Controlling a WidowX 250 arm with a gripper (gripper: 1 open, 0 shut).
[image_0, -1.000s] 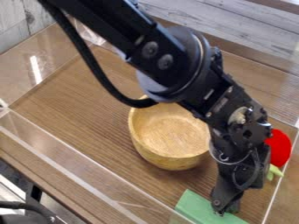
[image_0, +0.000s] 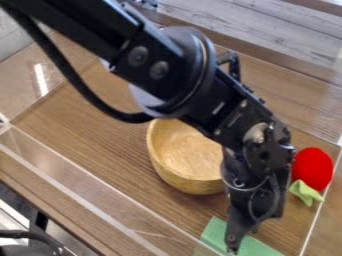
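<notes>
My gripper (image_0: 238, 226) points down at the lower right, its fingertips just above a flat green object (image_0: 253, 243) at the bottom edge. The fingers look shut; nothing shows between them. A wooden bowl (image_0: 178, 152) stands left of the gripper, partly behind the arm. A red round object (image_0: 311, 168) lies to the right, with a small light-green piece (image_0: 305, 194) below it.
The wooden floor of the bin (image_0: 87, 130) is clear on the left and at the back right. Pale walls run along the back and left, with a transparent edge along the front left.
The arm has moved slightly left from where it was a second ago, uncovering more of the red object and the light-green piece.
</notes>
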